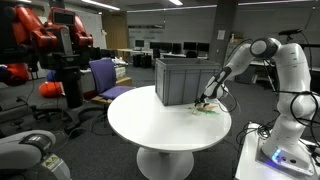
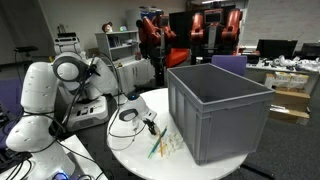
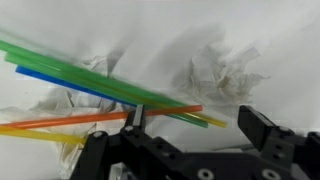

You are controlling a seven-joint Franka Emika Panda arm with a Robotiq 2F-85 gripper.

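Note:
In the wrist view my gripper is open above the table, its two fingers spread apart. Beneath it lie a green straw (image 3: 85, 77), a blue straw (image 3: 45, 77), an orange straw (image 3: 85, 118) and a yellow straw (image 3: 30, 132), crossing one another. One crumpled tissue (image 3: 222, 72) rests to the upper right of the straws, while another tissue (image 3: 75, 102) is partly under them. From the second exterior view, the gripper (image 2: 153, 128) hangs close beside the straws. Nothing shows held between the fingers.
A large grey bin (image 2: 215, 120) stands on the white round table (image 1: 140, 115), right beside the straws. In the first exterior view, the table's left and front areas are clear. Further off are a purple chair (image 1: 103, 77) and other equipment.

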